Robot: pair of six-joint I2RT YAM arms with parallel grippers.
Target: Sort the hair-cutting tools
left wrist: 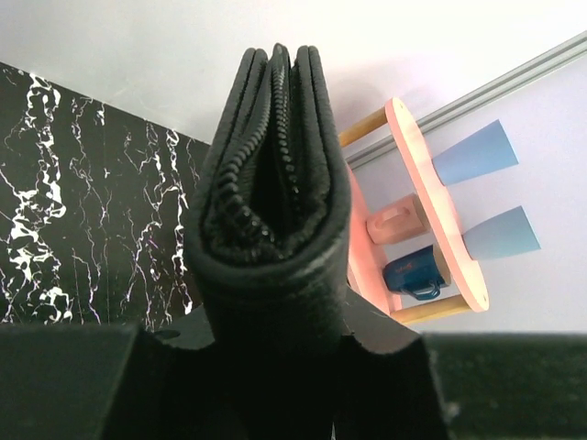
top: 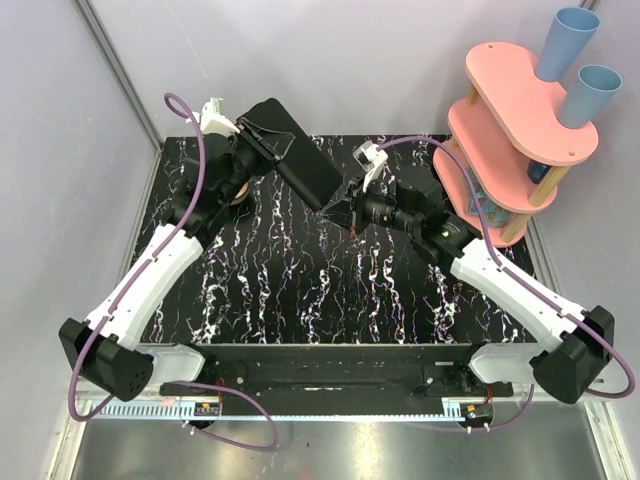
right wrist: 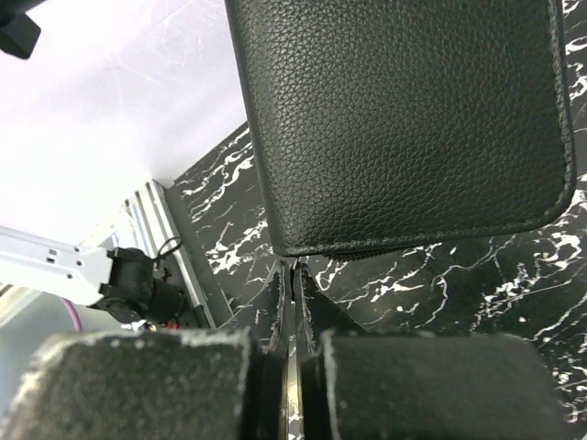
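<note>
A black leather-like zip case [top: 300, 160] is held up above the table, slanting down to the right in the top view. My left gripper [top: 272, 146] is shut on its upper end. In the left wrist view the case [left wrist: 275, 302] is seen edge-on, its zip teeth parted with a dark gap between them. My right gripper [top: 340, 212] is at the lower corner of the case. The right wrist view shows that gripper shut, its tips just under the zipped edge of the case [right wrist: 394, 119]; whether a zip pull is pinched there, I cannot tell.
A pink tiered shelf [top: 520, 95] stands at the right, with blue cups [top: 590, 95] on top and mugs [left wrist: 415, 273] lower down. Behind the left arm a bowl [top: 241, 196] is mostly hidden. The black marbled tabletop [top: 290, 290] is clear in front.
</note>
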